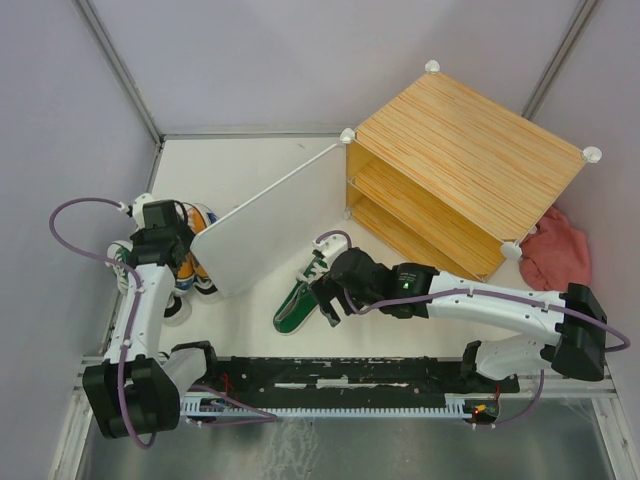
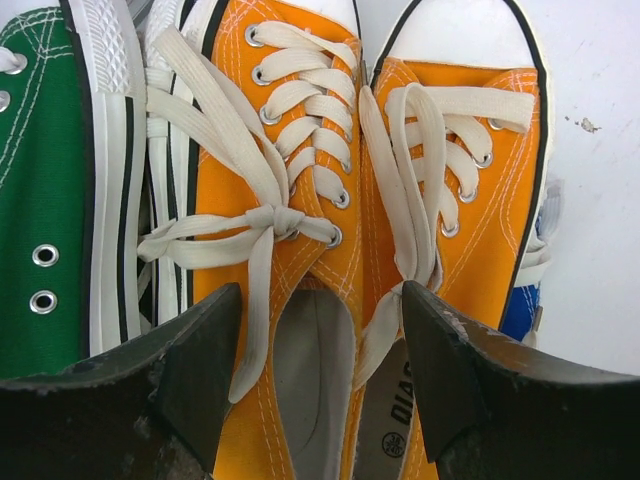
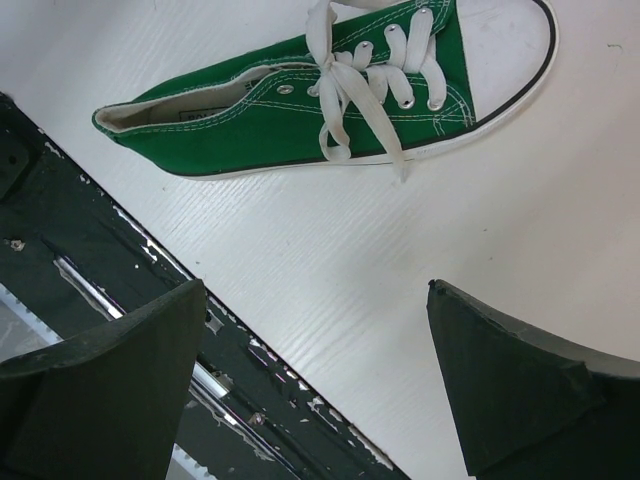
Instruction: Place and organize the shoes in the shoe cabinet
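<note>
My left gripper is over a row of shoes at the far left, beside the cabinet's white door (image 1: 270,220). The wrist view shows two orange sneakers (image 2: 270,120) with cream laces, a green sneaker (image 2: 35,200) and part of a blue one (image 2: 522,310). Its fingers sit over the orange pair; whether they grip anything is unclear. My right gripper stands open above a single green sneaker (image 3: 200,140) lying on the white floor. The wooden shoe cabinet (image 1: 470,160) is open at the back right, its visible shelves empty.
A red cloth (image 1: 555,250) lies right of the cabinet. The white door stands out between the shoe row and the lone green sneaker. Bare floor shows behind the door at the back left.
</note>
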